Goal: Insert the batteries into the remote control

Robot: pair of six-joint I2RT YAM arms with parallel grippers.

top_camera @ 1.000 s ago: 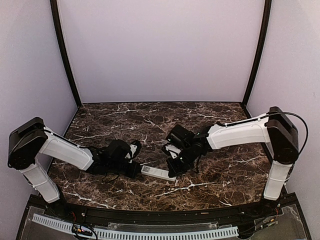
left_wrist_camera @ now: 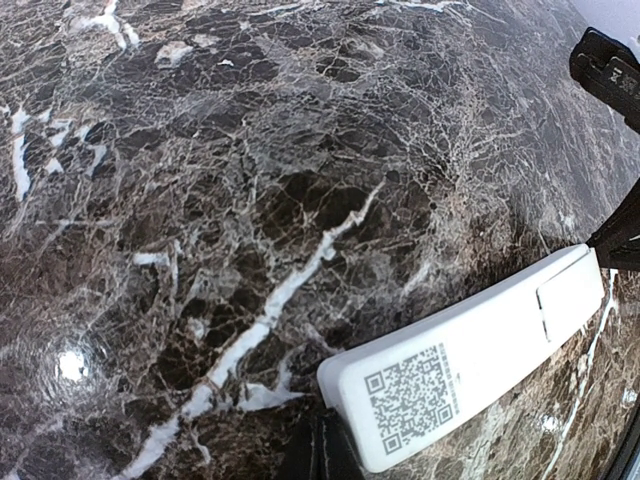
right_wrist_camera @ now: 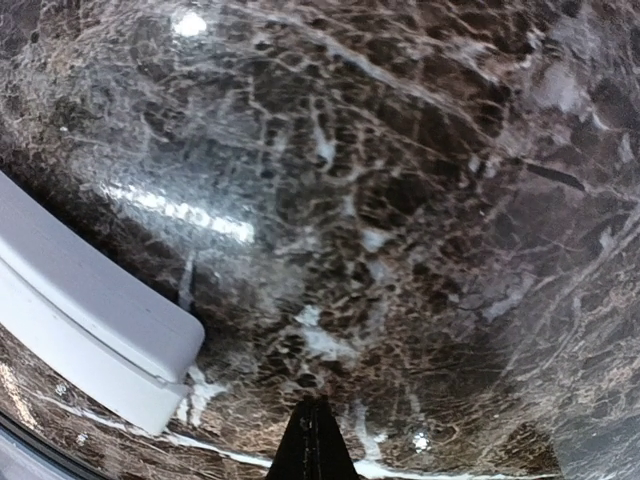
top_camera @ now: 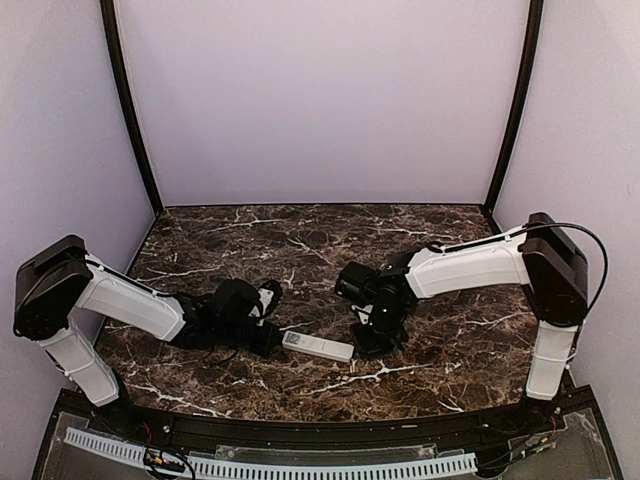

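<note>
The white remote control [top_camera: 318, 347] lies on the marble table between the two grippers. Its back faces up, with a QR code at the left end, and a battery cover [left_wrist_camera: 572, 297] with a visible seam sits at the other end. My left gripper is shut beside the QR-code end, close against it; I see nothing between its fingers. Just right of the cover end, my right gripper is shut, apart from the remote, its fingers empty. No batteries show in any view.
Clear marble tabletop [top_camera: 300, 240] stretches behind both arms. The dark front table edge [top_camera: 290, 425] and a slotted white strip [top_camera: 330, 468] lie in front. Pale walls enclose the back and sides.
My right gripper was over the remote's right end, and now is lower, right of that end. The left arm and remote look unmoved.
</note>
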